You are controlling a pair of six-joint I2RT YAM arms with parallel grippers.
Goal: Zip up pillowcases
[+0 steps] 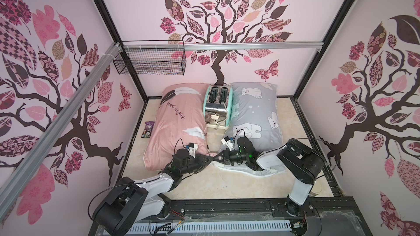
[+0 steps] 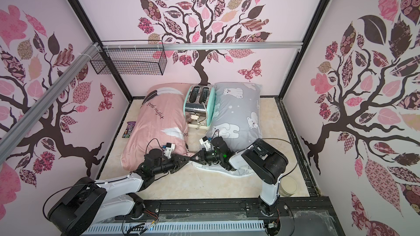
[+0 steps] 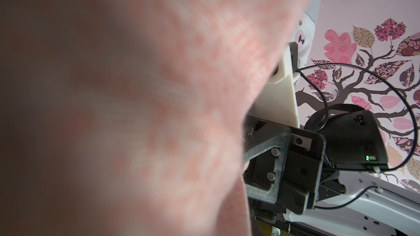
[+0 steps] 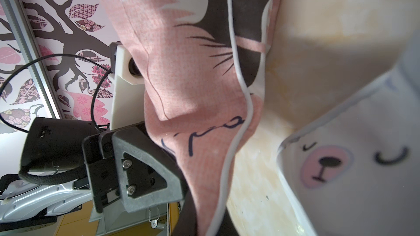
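The pink pillowcase (image 1: 177, 118) lies on the left, the grey bear pillowcase (image 1: 256, 109) on the right. My left gripper (image 1: 205, 160) and right gripper (image 1: 215, 158) meet at the pink pillowcase's front right corner. In the right wrist view, my right gripper is shut on that corner, where pink fabric (image 4: 188, 87) with a pale edging strip runs down between its fingers. Blurred pink fabric fills most of the left wrist view, hiding the left fingertips; whether that gripper holds it I cannot tell.
A mint toaster (image 1: 216, 107) sits between the pillows. A candy bag (image 1: 147, 129) lies at the left edge, and a round container (image 2: 287, 185) at the front right. A wire basket (image 1: 149, 60) hangs at the back left. The front strip of the floor is mostly clear.
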